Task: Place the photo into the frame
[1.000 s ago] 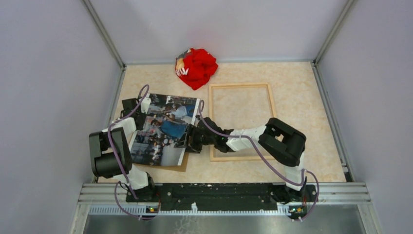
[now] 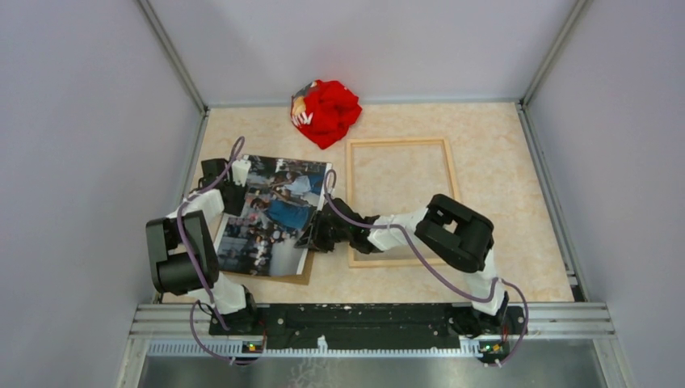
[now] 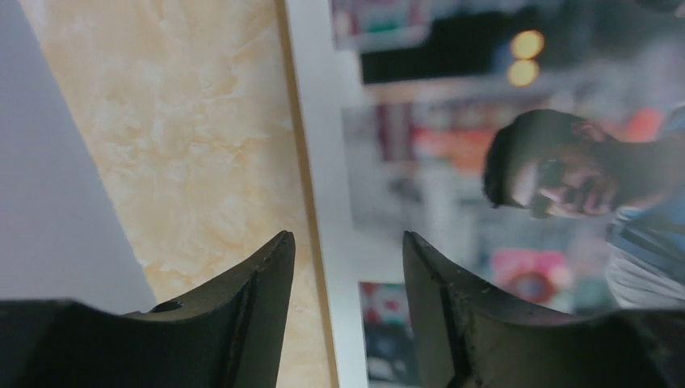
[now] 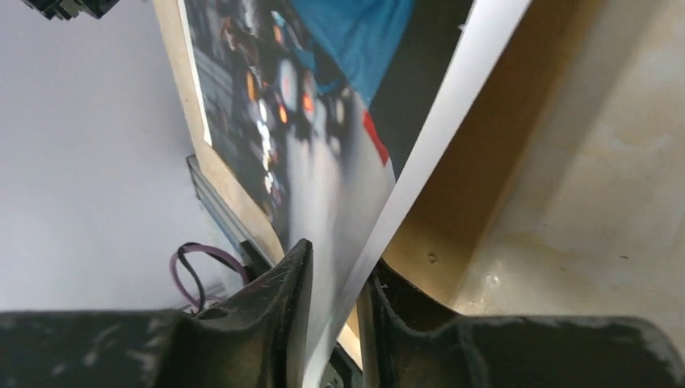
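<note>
The photo lies on a brown board left of the wooden frame. My left gripper is open above the photo's left white edge, with nothing seen held between its fingers. My right gripper is at the photo's right edge. In the right wrist view that white edge runs down between its fingers, with the brown board beneath; whether they grip it I cannot tell.
A crumpled red cloth lies at the back, above the photo. The table is clear to the right of the wooden frame.
The left gripper has shifted slightly toward the back. The right arm has moved slightly left, staying at the photo's right edge.
</note>
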